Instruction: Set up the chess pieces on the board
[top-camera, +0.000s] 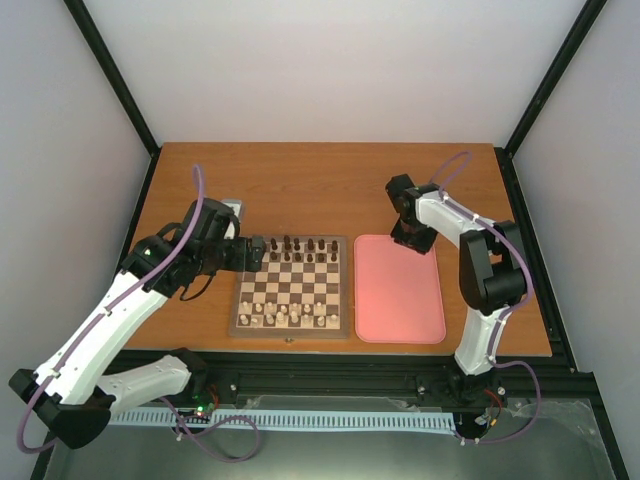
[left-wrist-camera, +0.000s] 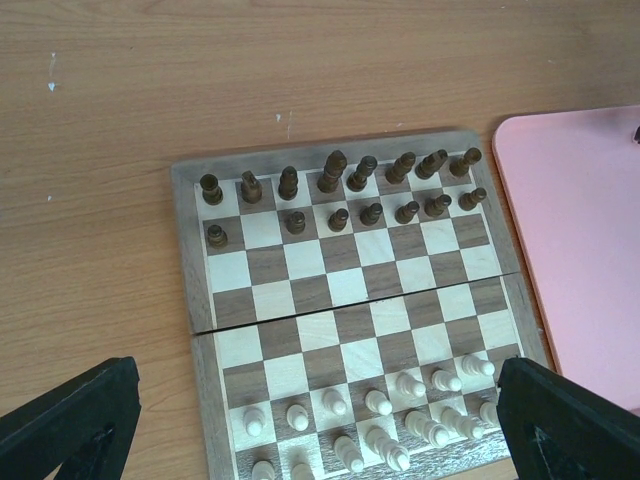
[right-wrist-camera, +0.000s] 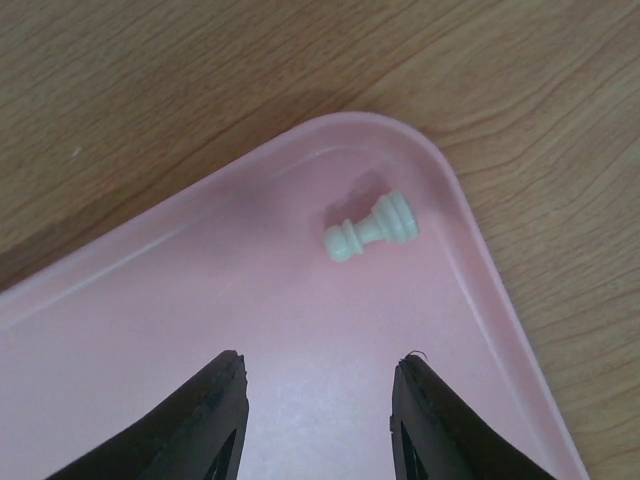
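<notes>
The wooden chessboard (left-wrist-camera: 267, 266) holds dark pieces (left-wrist-camera: 334, 170) along its far side and white pieces (left-wrist-camera: 397, 449) along the near side. My left gripper hangs open above the board, empty. My right gripper is over the far right corner of the pink tray (right-wrist-camera: 170, 370), its fingers apart with nothing between them. A single white chess piece (right-wrist-camera: 370, 227) lies on its side in that tray corner, just beyond my right fingertips in the right wrist view.
Bare tabletop (top-camera: 280, 185) stretches behind the board and tray and around the tray's corner. The pink tray sits directly right of the board. The dark frame (top-camera: 520, 220) edges the table.
</notes>
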